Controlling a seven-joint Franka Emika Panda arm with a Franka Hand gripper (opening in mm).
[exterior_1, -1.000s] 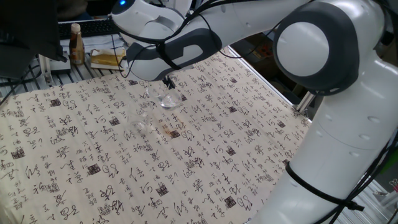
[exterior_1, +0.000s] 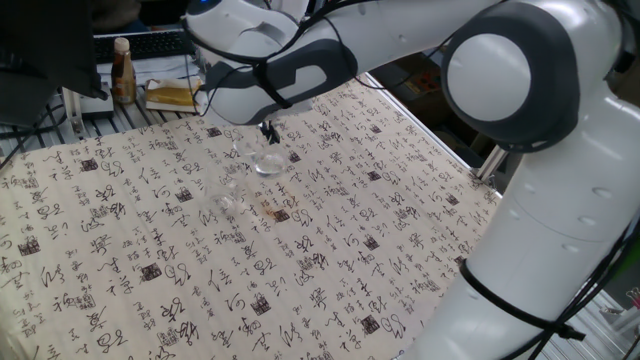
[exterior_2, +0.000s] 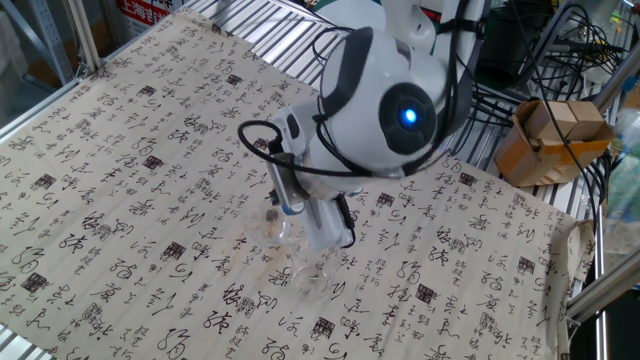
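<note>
In exterior view 1 my gripper (exterior_1: 270, 133) points down over the cloth, its fingers mostly hidden behind the arm's hand. Right below it, a clear, glass-like vessel (exterior_1: 270, 163) shows close to the fingertips. A second, fainter transparent object (exterior_1: 228, 202) appears on the cloth to the lower left. From exterior view 2, one clear vessel (exterior_2: 266, 228) shows beside the dark fingertip and another clear piece (exterior_2: 312, 282) lower down, near the pale end of the hand. Whether the fingers grip a vessel or stand apart cannot be made out.
A cloth with black calligraphy (exterior_1: 130, 290) covers the table, mostly bare, with a brownish stain (exterior_1: 276, 211) near the vessels. Behind it are a sauce bottle (exterior_1: 123, 70) and a yellow item (exterior_1: 172, 94). A cardboard box (exterior_2: 555, 142) stands beyond the cloth.
The hand and upper arm have shifted slightly right. The clear vessel under the fingers changes a little in look and position; the other transparent object stays put.
</note>
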